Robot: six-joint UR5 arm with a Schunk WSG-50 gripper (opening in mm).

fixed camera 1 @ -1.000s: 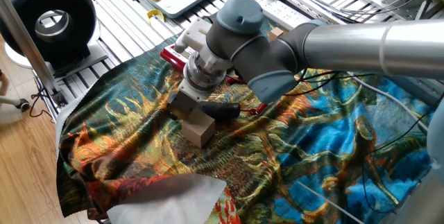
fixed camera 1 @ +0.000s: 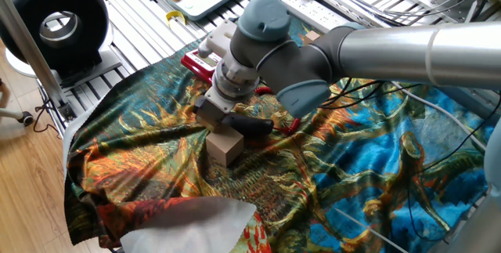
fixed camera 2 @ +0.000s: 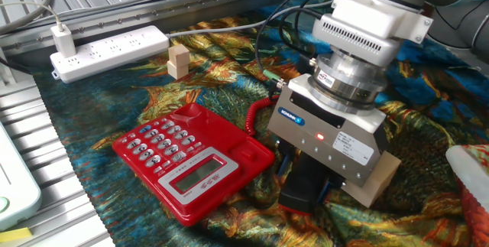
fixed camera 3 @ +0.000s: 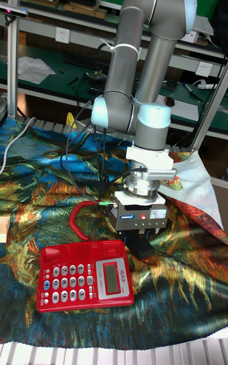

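My gripper (fixed camera 2: 306, 182), a grey box-shaped hand, points down over the patterned cloth (fixed camera 1: 164, 128). It appears shut on a black telephone handset (fixed camera 2: 298, 195), with a dark finger on either side of it; the contact is partly hidden. In exterior view 1 the handset (fixed camera 1: 252, 126) juts to the right from under the hand. A red telephone (fixed camera 2: 195, 163) lies beside the gripper with its keypad and display up and its cradle empty. Its coiled red cord (fixed camera 3: 75, 220) runs back behind the hand. Exterior view 3 shows the handset (fixed camera 3: 139, 246) just right of the phone.
A wooden block (fixed camera 1: 225, 148) sits on the cloth close to the hand. Two small wooden blocks (fixed camera 2: 178, 61) stand near a white power strip (fixed camera 2: 114, 54). Cables trail behind the arm. Folds ripple the cloth, and its front left part is free of objects.
The arm has shifted slightly up and left in exterior view 1, and the hand has turned a little. The handset's visible end sits slightly lower and farther right. The wooden block beside it has stayed put.
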